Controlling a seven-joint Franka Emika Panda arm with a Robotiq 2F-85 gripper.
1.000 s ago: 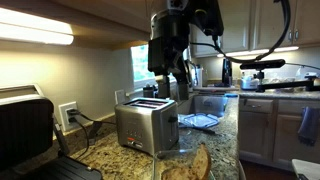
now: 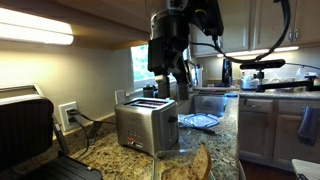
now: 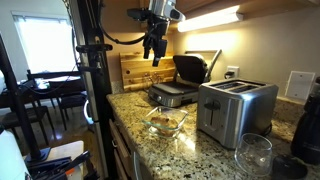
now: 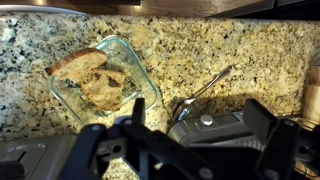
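Note:
A clear glass dish (image 4: 143, 75) holding slices of bread (image 4: 103, 92) sits on the speckled counter; the wrist view looks down on it from above. In exterior view 1 a bread slice (image 2: 190, 165) shows at the bottom edge, close to the camera. The dish (image 3: 180, 126) stands to the left of the silver toaster (image 3: 217, 110) in exterior view 2. High above the counter hangs my gripper (image 2: 172, 86), pointing down. Its dark fingers (image 4: 258, 120) are wide apart in the wrist view, with nothing between them.
Behind the dish is a dark contact grill (image 3: 175, 93). An empty glass (image 3: 254, 155) stands beside the toaster. Wooden boards (image 3: 143, 68) lean at the back wall. Bare counter (image 3: 160, 150) lies in front of the dish.

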